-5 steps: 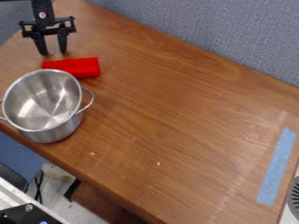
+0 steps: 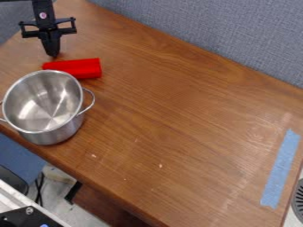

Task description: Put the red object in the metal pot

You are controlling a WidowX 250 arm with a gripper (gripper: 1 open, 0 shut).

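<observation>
The red cylinder (image 2: 73,66) lies on its side on the wooden table, just behind the rim of the metal pot (image 2: 45,105). Nothing shows inside the pot, which stands upright near the left edge with a wire handle at each side. My black gripper (image 2: 52,54) points downward at the upper left, behind the cylinder's left end. Its fingers are together with nothing visible between them, and the cylinder is outside them. The fingertips do not touch the cylinder.
Bare wooden tabletop (image 2: 183,115) spreads to the right of the pot and cylinder. A blue tape strip (image 2: 281,168) lies along the right edge. Grey padded wall (image 2: 225,35) bounds the back.
The gripper's fingers have gone from spread apart to shut. My gripper missed the red cylinder, closing on empty air just behind its left end. Neither the red cylinder nor the pot has visibly moved.
</observation>
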